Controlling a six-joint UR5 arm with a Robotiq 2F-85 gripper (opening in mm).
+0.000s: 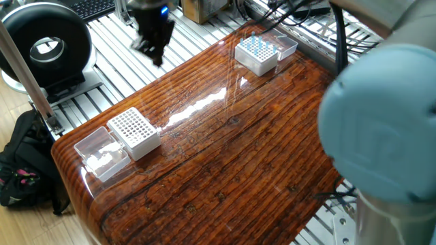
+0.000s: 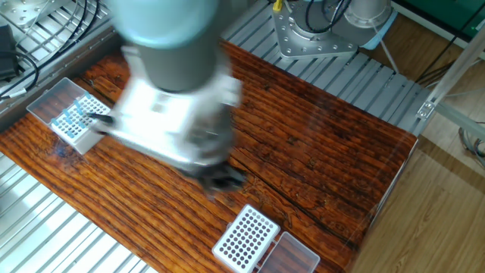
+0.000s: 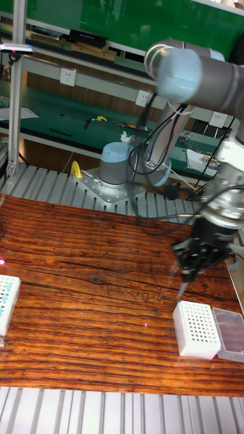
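My black gripper [image 3: 186, 279] is in the air above the wooden table and looks shut. A thin, pale pipette tip [image 3: 181, 291] points down from its fingers, faint and blurred. In exterior view 1 the gripper [image 1: 158, 62] is blurred, and the tip cannot be made out there. A white rack with empty-looking holes [image 1: 134, 133] stands on the left of that view, its clear lid open beside it. The other white rack [image 1: 257, 68], at the far right end, holds several blue tips [image 1: 259, 45]. In exterior view 2 my gripper [image 2: 223, 182] appears between the two racks, closer to the empty-looking one.
Clear open lids [image 1: 102, 155] adjoin both racks. The wooden table [image 1: 225, 163] is bare between them. Cables [image 1: 300, 17] run along the metal edge behind the rack with blue tips. A large black ring-shaped object [image 1: 48, 47] stands off the table.
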